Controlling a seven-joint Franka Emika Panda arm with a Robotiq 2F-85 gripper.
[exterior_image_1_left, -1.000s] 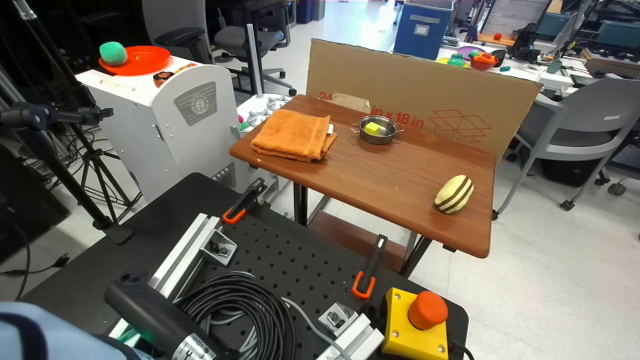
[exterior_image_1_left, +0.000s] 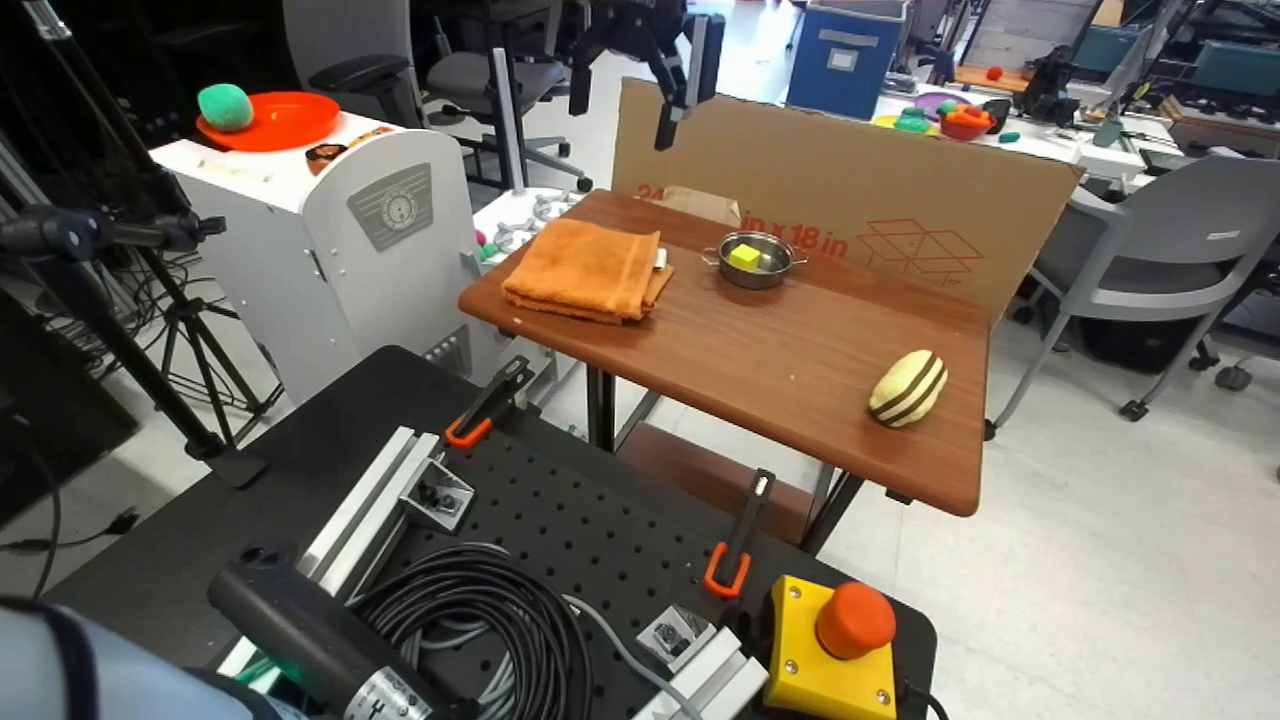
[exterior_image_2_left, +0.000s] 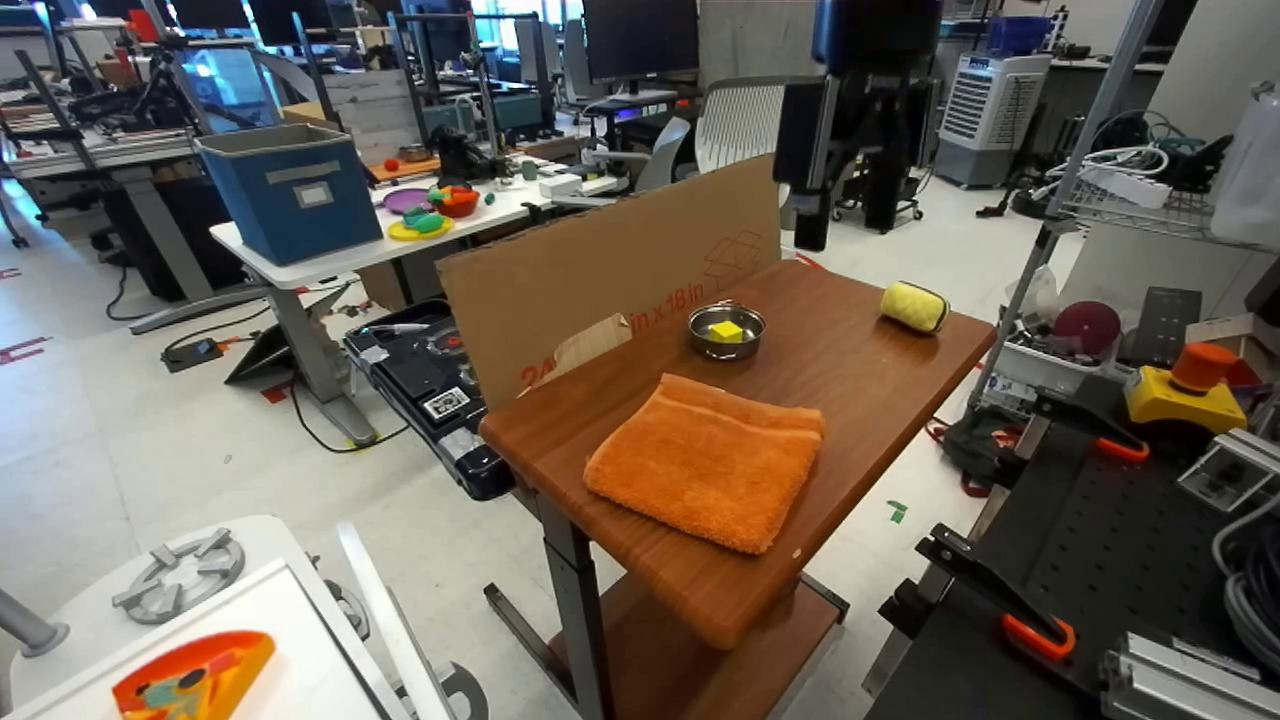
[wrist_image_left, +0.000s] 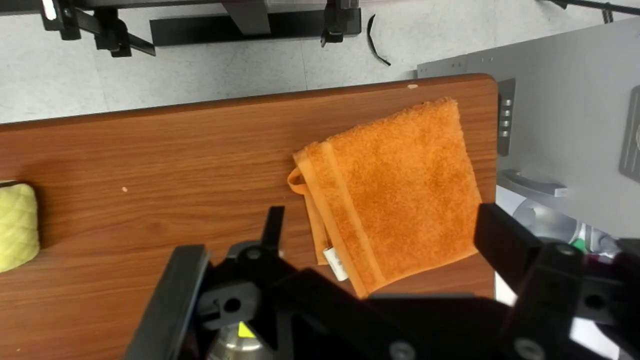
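Observation:
My gripper stands open high above the table, its two fingers far apart with nothing between them. In exterior view 1 the gripper (exterior_image_1_left: 624, 118) hangs at the top, well clear of the tabletop. Beneath it in the wrist view lies a folded orange towel (wrist_image_left: 402, 192) with a small white tag. A small metal pot (exterior_image_1_left: 753, 277) with side handles holds a yellow block (exterior_image_1_left: 744, 257); in the wrist view the gripper hides much of the pot. At the table's other end rests a pale yellow, dark-striped stuffed object (exterior_image_1_left: 908, 388).
The brown table (exterior_image_1_left: 780, 348) is bare between the towel and the striped object. A cardboard sheet (exterior_image_1_left: 828, 168) stands along its far edge. A white toy kitchen (exterior_image_1_left: 348, 240) is beside the towel end, and a yellow box with a red button (exterior_image_1_left: 831, 648) sits on the black bench.
The gripper and part of the arm have come into exterior view 1 at the top, above the table. The towel, pot, block and striped object have stayed put.

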